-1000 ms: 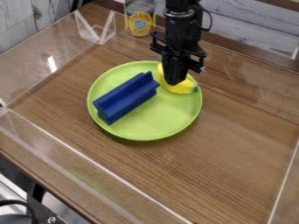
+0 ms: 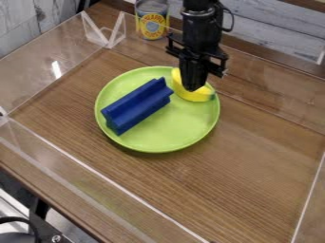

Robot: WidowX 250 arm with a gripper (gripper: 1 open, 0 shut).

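Observation:
A green plate point(image 2: 170, 135) rests on the wooden table, holding a long blue block point(image 2: 135, 106) on its left half and a yellow object point(image 2: 196, 93) at its back right. My black gripper point(image 2: 196, 76) is over the yellow object, its tip at or just above that object's upper part. Whether it touches is unclear. The fingers look close together, with nothing visible between them.
A can with a yellow label point(image 2: 152, 21) stands at the back, left of the arm. The wooden table point(image 2: 89, 180) is clear to the front and right. Black cable lies at the bottom left edge.
My gripper has shifted very slightly at the yellow object. The plate and blue block look unmoved.

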